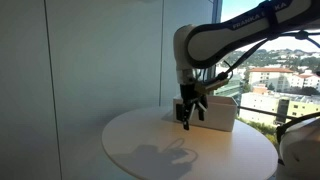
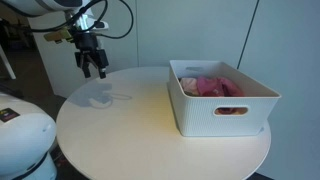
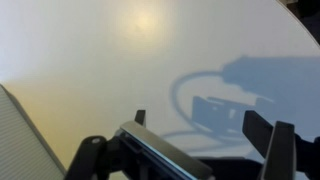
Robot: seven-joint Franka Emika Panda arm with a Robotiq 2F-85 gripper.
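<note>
Above the bare part of a round white table [image 2: 120,125], my gripper [image 2: 95,73] points downward. Its two dark fingers stand wide apart in the wrist view, with only tabletop and shadow seen between the tips of the gripper. In exterior view 1 the gripper [image 1: 194,119] hangs in front of the white basket [image 1: 218,118], clear of the tabletop. That basket [image 2: 225,122], with ribbed walls and a handle slot, holds crumpled pink and red cloth [image 2: 212,87] in exterior view 2. Its pale wall [image 3: 25,140] shows at the wrist view's lower left.
Much of the table [image 1: 130,130] is free of objects. The arm's shadow [image 3: 215,110] falls on it below the gripper. A window [image 1: 280,75] stands behind the table, and a white curved robot body [image 1: 300,145] occupies the right edge.
</note>
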